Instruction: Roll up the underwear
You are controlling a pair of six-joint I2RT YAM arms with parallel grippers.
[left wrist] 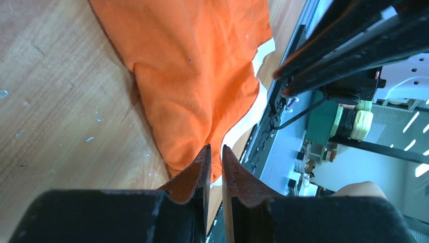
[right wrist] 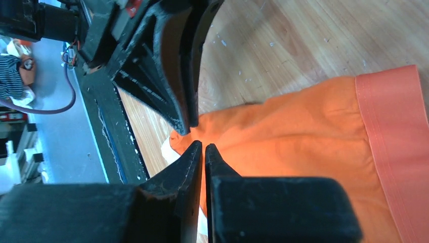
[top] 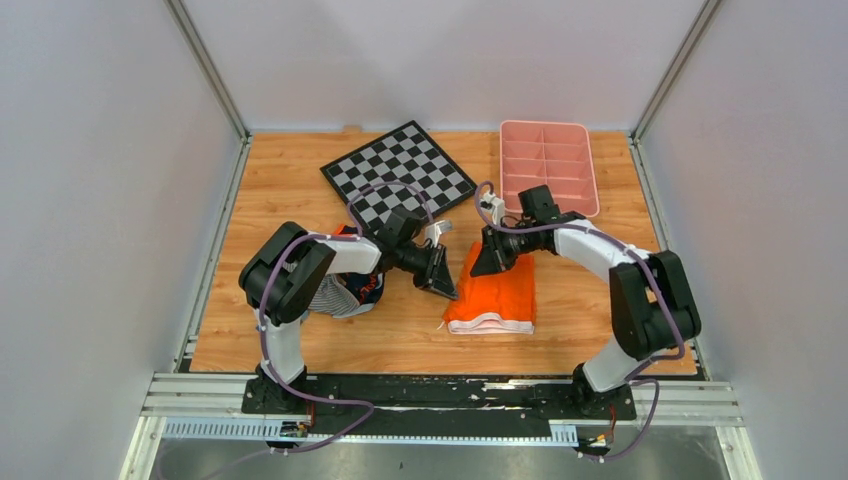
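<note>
The orange underwear [top: 500, 300] lies folded flat near the table's front middle, white band at its front edge. In the left wrist view its cloth [left wrist: 187, 86] shows a ridge along the near side. My left gripper [top: 440, 287] hovers at the underwear's left edge; its fingertips [left wrist: 205, 157] look close together, with nothing visible between them. My right gripper [top: 487, 265] is over the underwear's upper left part, shut, with nothing visible between its fingers; in the right wrist view the cloth [right wrist: 303, 126] lies beneath it.
A checkerboard [top: 400, 160] lies at back left, a pink divided bin [top: 547, 150] at back right. A pile of other clothing [top: 340, 298] lies left, partly under the left arm. The table right of the underwear is clear.
</note>
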